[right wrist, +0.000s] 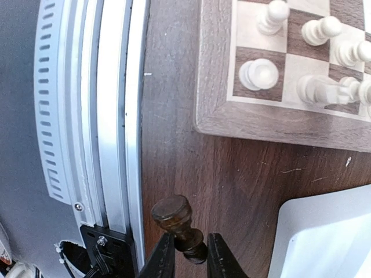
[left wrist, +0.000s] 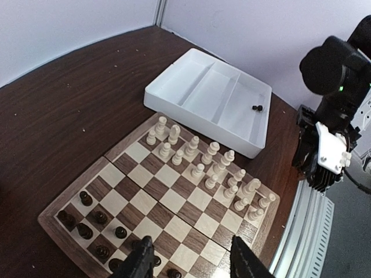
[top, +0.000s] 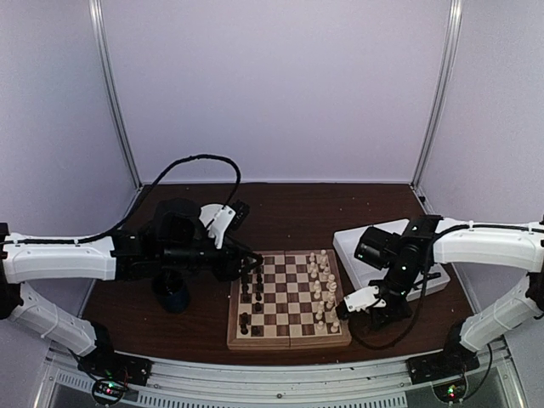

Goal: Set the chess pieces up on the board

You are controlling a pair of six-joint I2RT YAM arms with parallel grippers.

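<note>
The wooden chessboard (top: pixel 289 331) has white pieces (left wrist: pixel 211 147) along its right side and dark pieces (left wrist: pixel 85 230) along its left, as seen from the top and left wrist views. My left gripper hangs over the dark pieces' side, its fingers apart with nothing seen between them. My right gripper is off the board's near right corner, above the dark table strip by the rail, shut on a dark chess piece (right wrist: pixel 175 209).
A white divided tray (left wrist: pixel 197 92) sits right of the board, with a small dark piece (left wrist: pixel 257 108) inside. The back of the table (top: pixel 302 212) is clear but for a white object at the left, partly hidden by my left arm. A metal rail (right wrist: pixel 119 127) runs along the front edge.
</note>
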